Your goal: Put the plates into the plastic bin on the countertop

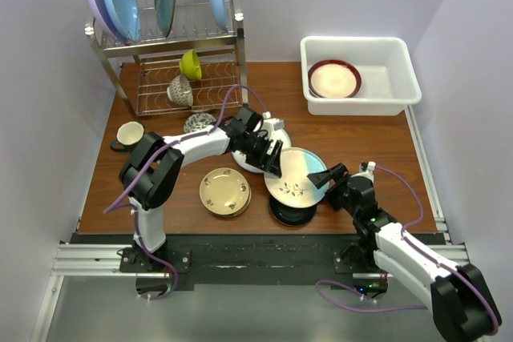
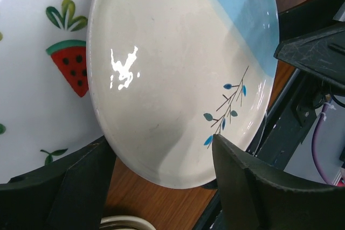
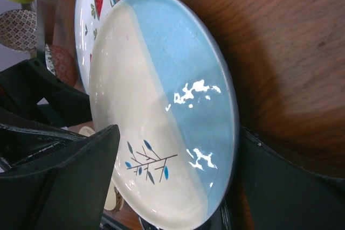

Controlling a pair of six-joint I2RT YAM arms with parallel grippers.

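A cream-and-blue plate with a sprig (image 1: 292, 178) is tilted over a watermelon-patterned plate (image 2: 59, 95) and a black plate (image 1: 292, 215). My left gripper (image 1: 272, 162) is at its left edge, part open, the rim between or just beside its fingers. My right gripper (image 1: 327, 180) stands open at the opposite, blue edge, with that rim between its fingers in the right wrist view. Cream patterned plates (image 1: 224, 191) lie to the left. The white bin (image 1: 361, 106) at the back right holds a red-rimmed plate (image 1: 335, 79).
A steel dish rack (image 1: 164, 43) with upright plates and cups stands at the back left. A mug (image 1: 130, 135) sits at the far left, a patterned bowl (image 1: 199, 122) before the rack. Bare countertop (image 1: 377, 142) lies in front of the bin.
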